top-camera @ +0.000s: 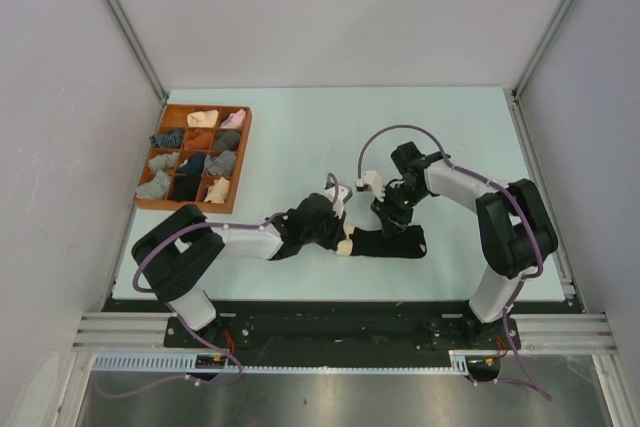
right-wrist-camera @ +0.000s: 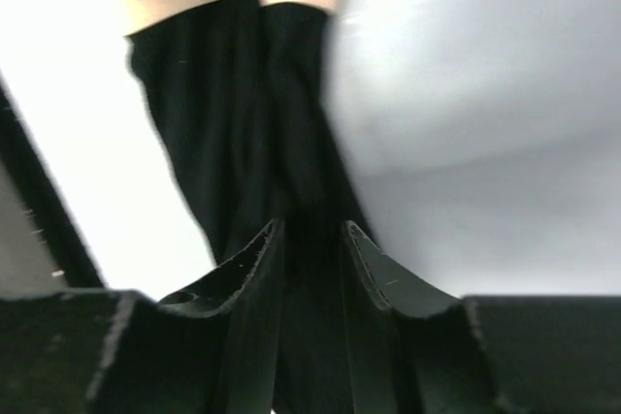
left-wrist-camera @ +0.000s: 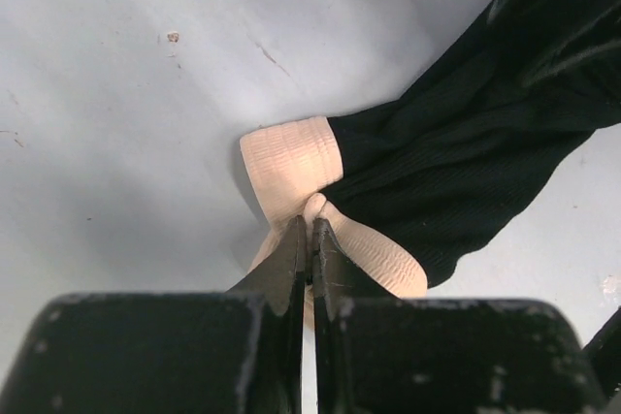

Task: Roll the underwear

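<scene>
The black underwear (top-camera: 380, 247) with a beige band (left-wrist-camera: 291, 167) lies stretched out on the white table between my grippers. My left gripper is shut at the cuff end, a ridge of beige fabric pinched at its fingertips. My right gripper is over the black fabric (right-wrist-camera: 194, 113); in the blurred right wrist view its fingers stand a little apart, and I cannot tell if any cloth is between them.
An orange divided box (top-camera: 240, 114) of rolled garments in several colours sits at the upper left. The table's upper middle is bare, and its front edge runs close below the underwear.
</scene>
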